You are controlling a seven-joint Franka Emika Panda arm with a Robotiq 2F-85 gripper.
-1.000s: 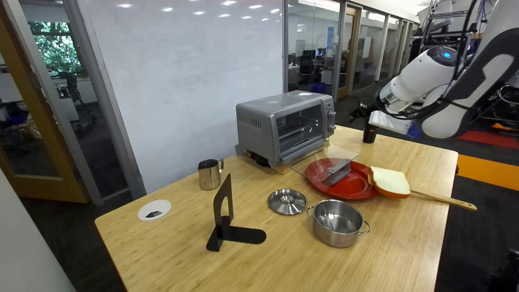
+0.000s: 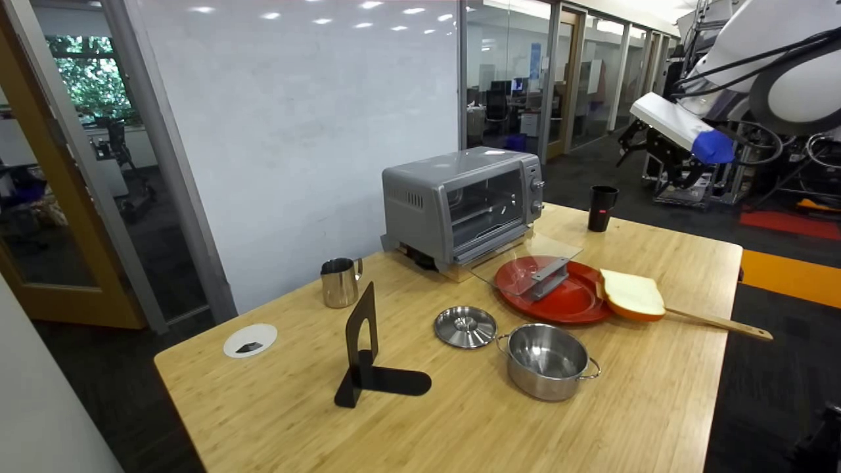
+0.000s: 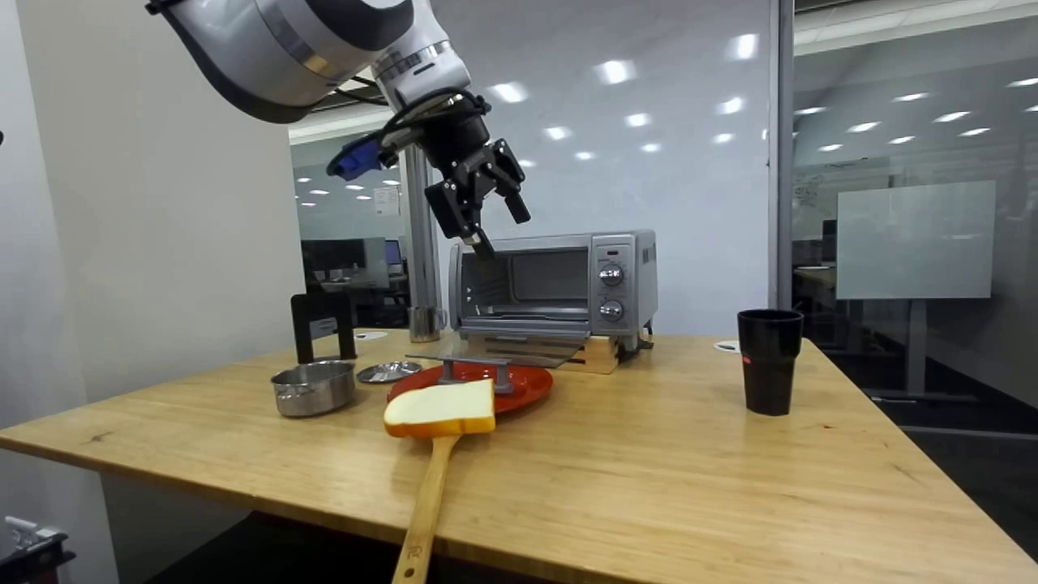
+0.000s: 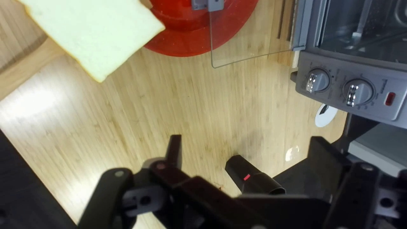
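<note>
High above the table, my gripper [image 3: 501,230] hangs open and empty; in the wrist view its fingers [image 4: 174,147] stand wide apart. The grey toaster oven [image 2: 465,206] has its glass door [image 4: 244,45] lowered, with the handle [image 2: 550,277] over a red plate [image 2: 587,303]. A bread slice [image 3: 443,407] lies at the plate's near edge on a wooden-handled spatula [image 3: 426,516], whose handle sticks out past the table edge. The black cup [image 3: 769,365] stands upright right of the oven. In the wrist view this cup appears low, between my fingers in the picture but far below them.
A steel pot [image 2: 545,362] stands open, its lid [image 2: 465,327] lying beside it. Further left are a black bookend [image 2: 382,380] and a steel pitcher [image 2: 340,284]. Bare tabletop [image 3: 632,438] lies between the bread and the cup.
My arm has risen and drawn back from beside the black cup, which was partly hidden and now shows whole in exterior view 1. The table objects look unmoved.
</note>
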